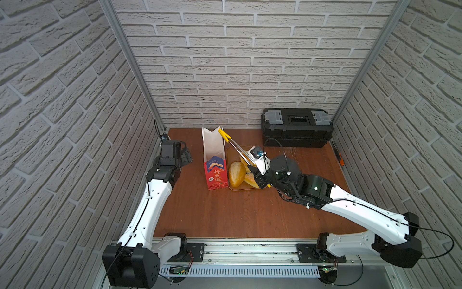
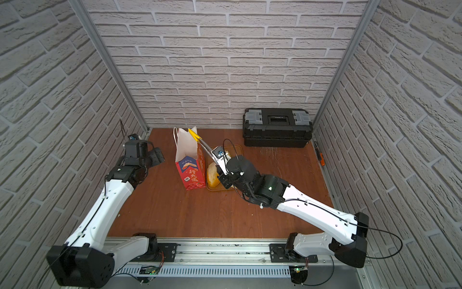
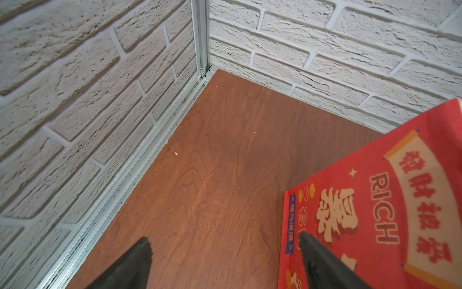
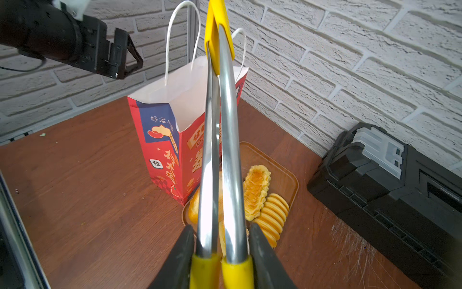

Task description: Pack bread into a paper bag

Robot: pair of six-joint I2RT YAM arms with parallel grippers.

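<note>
My right gripper is shut on metal tongs [image 4: 228, 144] with yellow tips and handles. The tongs' tips [image 4: 217, 33] are pressed together above the bag's opening, with no bread between them. The red paper bag [image 4: 158, 144] stands upright with its white mouth open; its bottom is hidden. Beside it the brown tray [image 4: 288, 175] carries bread: a golden rectangular pastry [image 4: 256, 192], a ridged roll [image 4: 272, 216] and a smooth loaf [image 1: 236, 174], partly behind the tongs in the right wrist view. Left of the bag, my left gripper is open and empty.
A black toolbox [image 1: 297, 127] stands against the back wall, right of the tray. An orange-handled tool [image 1: 340, 160] lies at the right edge. The front of the wooden table [image 1: 235, 216] is clear, as is the strip left of the bag.
</note>
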